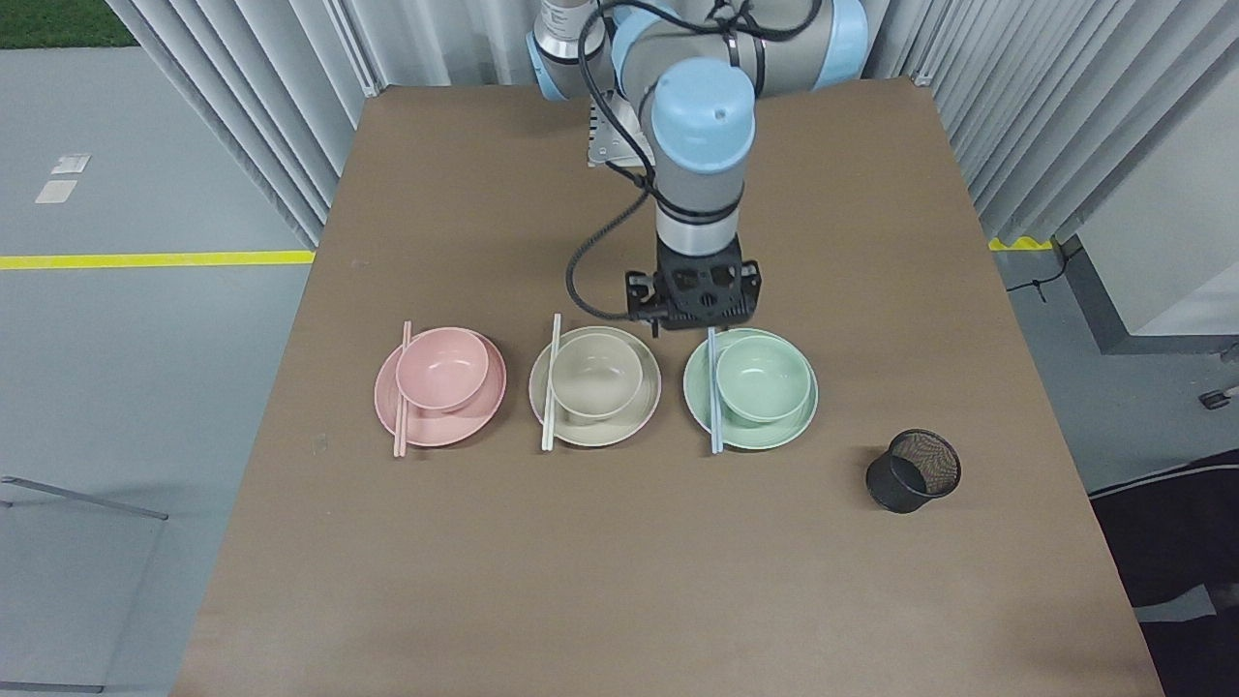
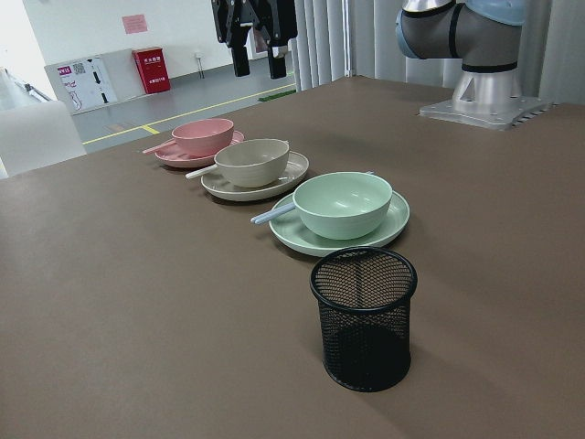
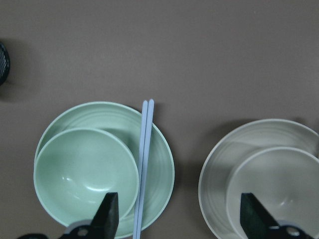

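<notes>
My gripper (image 2: 259, 64) hangs above the table, fingers spread, nothing seen between them. In the front view it is just behind the green and cream settings. The green bowl (image 1: 763, 378) (image 3: 82, 169) sits on a green plate (image 3: 154, 189), pale blue chopsticks (image 1: 714, 395) (image 3: 145, 149) along one side. The cream bowl (image 1: 595, 374) (image 2: 251, 163) has its plate and white chopsticks (image 1: 551, 395); the pink bowl (image 1: 441, 366) likewise, with pink chopsticks (image 1: 403, 407). A black mesh cup (image 1: 912, 470) (image 2: 361, 329) stands upright beside the green setting.
The brown table (image 1: 581, 558) is clear in front of the three settings and at the left side. The arm's base stands at the back edge. Dark clothing shows beyond the right edge.
</notes>
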